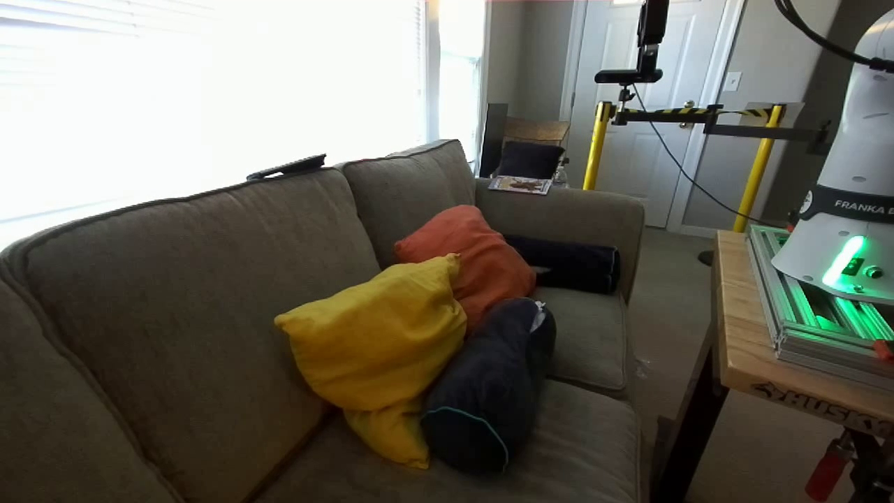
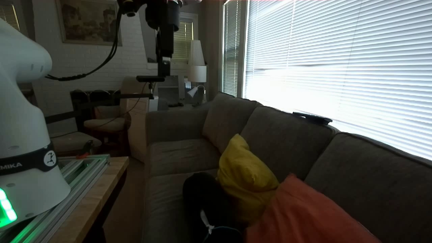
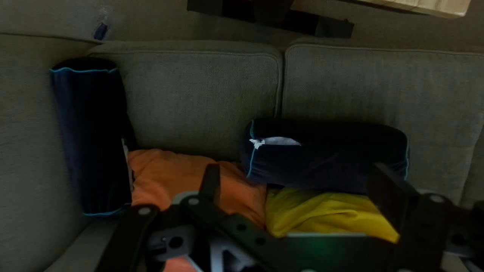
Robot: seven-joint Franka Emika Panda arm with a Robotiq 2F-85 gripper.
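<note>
My gripper is open above the sofa, its two fingers wide apart with nothing held between them. Under it in the wrist view are a yellow pillow (image 3: 326, 210), an orange pillow (image 3: 177, 174) and a dark navy bolster (image 3: 326, 154) with a white tag. Another navy bolster (image 3: 93, 140) lies against the sofa arm. Exterior view 1 shows the yellow pillow (image 1: 377, 335) leaning on the backrest, overlapping the orange pillow (image 1: 469, 260), with the nearer bolster (image 1: 490, 390) in front. From exterior view 2, the gripper (image 2: 164, 60) hangs high, clear of the pillows.
The sofa (image 1: 184, 310) stands below the window, a dark flat object (image 1: 289, 168) on its backrest. A wooden workbench (image 1: 754, 352) carries the arm's base. Yellow barrier posts (image 1: 596, 147) stand beyond. Bare seat cushion (image 3: 381, 86) shows beside the nearer bolster.
</note>
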